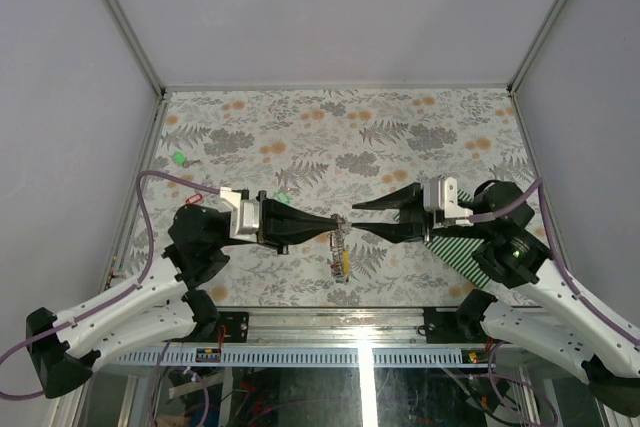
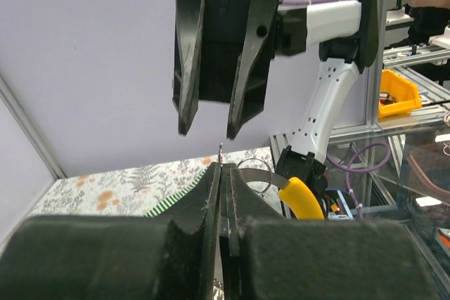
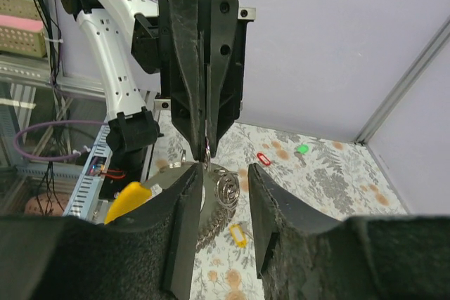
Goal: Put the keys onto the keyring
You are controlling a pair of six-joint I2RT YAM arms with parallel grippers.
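Near the middle of the table in the top view, my left gripper [image 1: 337, 223] is shut, with a thin metal part of the keyring [image 3: 207, 151] at its fingertips. A bunch of metal pieces [image 1: 338, 252] hangs below, with a curved yellow piece [image 1: 346, 264] among them. In the left wrist view, a thin wire ring [image 2: 257, 171] and a curved yellow piece [image 2: 301, 199] show beyond the fingertips. My right gripper [image 1: 353, 215] faces the left one, open and empty, its fingers [image 2: 188, 107] apart. How the curved yellow piece joins the ring is hard to tell.
Left on the table lie a green-headed key [image 1: 180, 159] and a red one [image 1: 194, 199]. Another green item [image 1: 283, 197] sits behind the left gripper. A yellow piece [image 3: 238, 235] lies under the grippers. A green-striped cloth [image 1: 462, 255] rests under the right arm. The back is clear.
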